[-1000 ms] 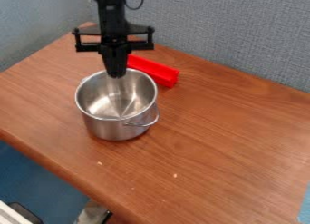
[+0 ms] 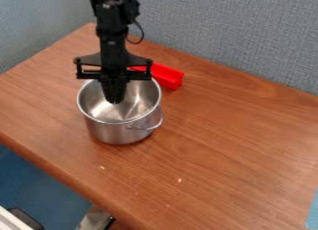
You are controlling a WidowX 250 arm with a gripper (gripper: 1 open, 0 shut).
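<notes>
My black gripper [image 2: 114, 92] points down into a steel pot [image 2: 130, 127] with side handles, its fingertips below the level of the far rim. A red object [image 2: 166, 75] lies on the wooden table [image 2: 230, 155] behind the pot. I cannot tell whether the fingers are open or shut, or whether anything is between them.
Grey padded walls stand behind the table at the back and left. The right half and front of the tabletop are clear. The table's near left edge drops to a blue floor.
My gripper has moved down, deeper into the pot. The pot and the red object look unmoved.
</notes>
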